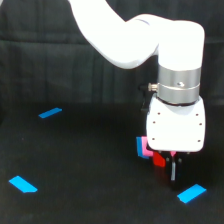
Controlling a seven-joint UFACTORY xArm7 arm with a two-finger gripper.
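My gripper (173, 177) points straight down at the right of the camera view, its white hand over the dark table. Its narrow dark fingers show edge-on in front of a small cluster of blocks. Whether anything lies between them cannot be made out. The cluster has a blue block (140, 147) at its left, a pink block (147, 146) beside it and a red block (159, 160) lower and nearer the fingers. The hand and fingers cover part of the cluster, so touching or apart is unclear.
Flat blue strips lie on the black table: one strip (50, 113) at the back left, another strip (22, 184) at the front left, a third strip (192, 193) at the front right. A dark curtain (60, 60) hangs behind. The table's middle and left are mostly clear.
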